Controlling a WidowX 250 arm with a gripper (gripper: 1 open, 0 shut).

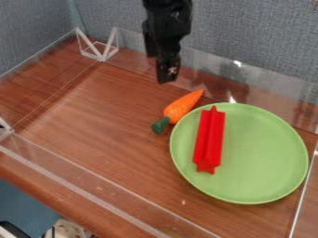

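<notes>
My black gripper (166,67) hangs in the air at the top middle, above and behind an orange toy carrot (177,109) with a green top that lies on the wooden table (87,130). Its fingers are open, as far as the dark shape shows, with nothing visible in them. A green plate (256,167) sits at the right, holding a red ridged bar-shaped object (209,139) on its left part.
A clear plastic bracket (97,48) stands at the back left. Clear panels edge the table at the back, front left and right, with grey padded walls behind. The left half of the table is bare.
</notes>
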